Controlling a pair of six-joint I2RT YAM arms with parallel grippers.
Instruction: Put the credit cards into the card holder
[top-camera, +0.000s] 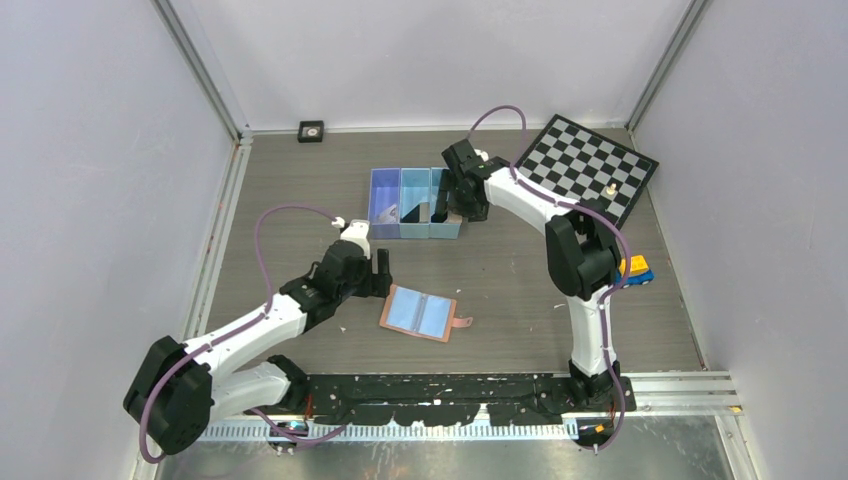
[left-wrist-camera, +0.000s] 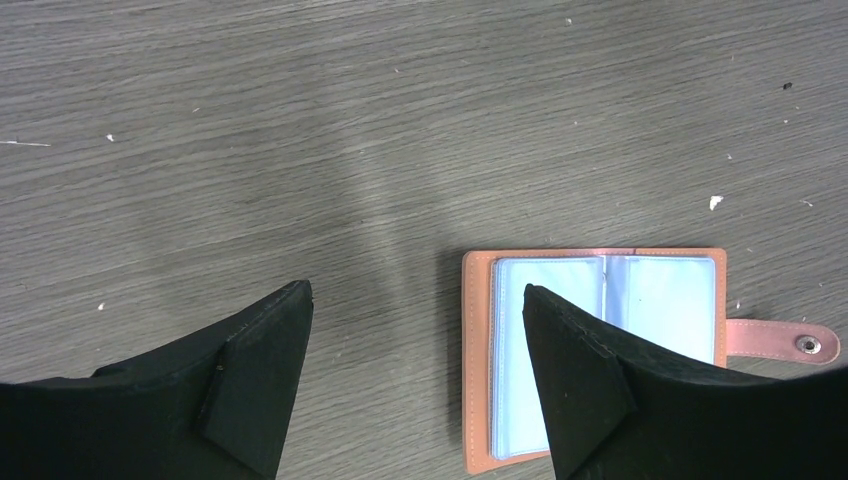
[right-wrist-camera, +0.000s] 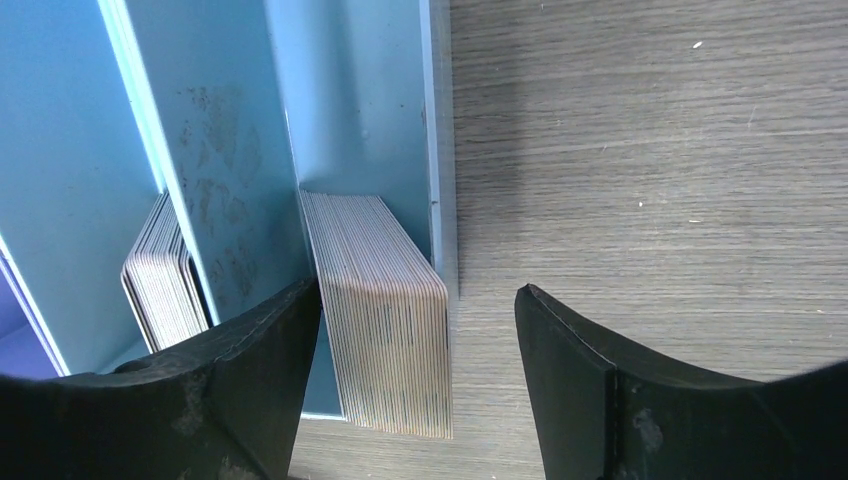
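Note:
My right gripper is open over the right compartment of the three-part box (top-camera: 415, 180), its fingers either side of a stack of cards (right-wrist-camera: 385, 330), the left finger close against the stack. A second card stack (right-wrist-camera: 165, 280) lies in the middle compartment. The open card holder (top-camera: 420, 312), tan with clear sleeves and a snap strap, lies on the near part of the table. My left gripper stands open above and just left of the holder, nothing between its fingers.
A chessboard (top-camera: 575, 160) lies at the back right, with a yellow and blue object (top-camera: 633, 270) below it. A small black box (top-camera: 310, 131) is at the back left. The table's left side and the area between box and holder are clear.

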